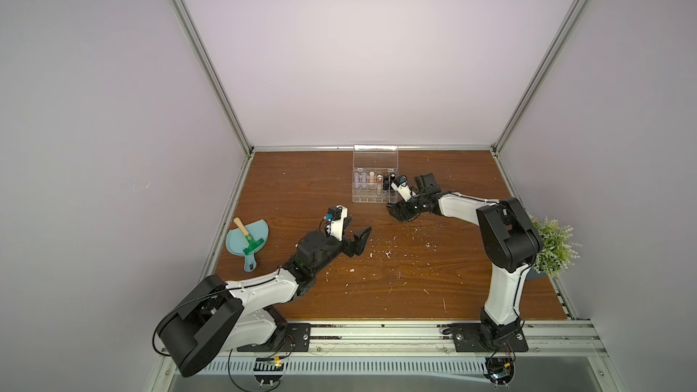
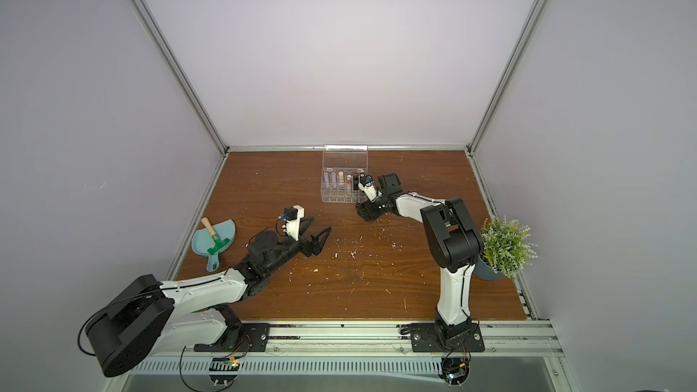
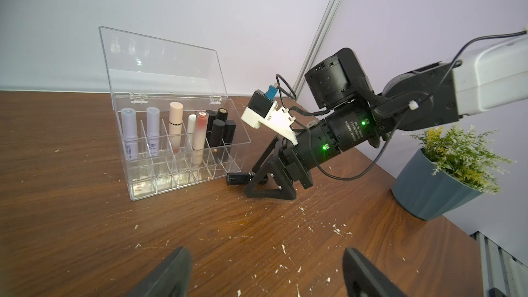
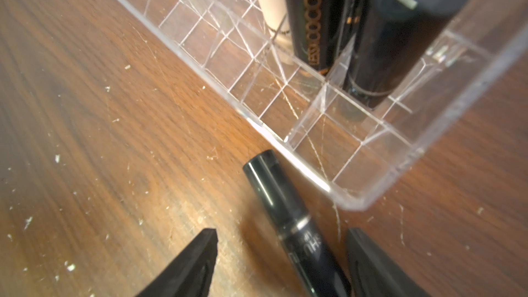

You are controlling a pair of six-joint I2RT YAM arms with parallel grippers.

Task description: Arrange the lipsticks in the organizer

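A black lipstick [image 4: 299, 231] lies flat on the table, its far end close to the front edge of the clear organizer [image 3: 134, 184]. Around it, my right gripper has its fingers apart, one on each side; the right finger [image 4: 363, 258] is very near the tube, the left one clearly away. The organizer's lid is up. Upright in its back slots stand several tubes: lilac ones [image 3: 129, 126], a beige one [image 3: 175, 123], a pink one [image 3: 200, 129] and black ones [image 3: 216, 132]. Over the table's middle, my left gripper [image 1: 361, 243] is open and empty.
A potted plant [image 3: 440, 176] stands at the right edge. To the left lies a blue dustpan [image 1: 236, 243] with a green brush [image 1: 253, 244]. Small pale scraps [image 3: 283, 248] dot the table, whose front middle is otherwise clear.
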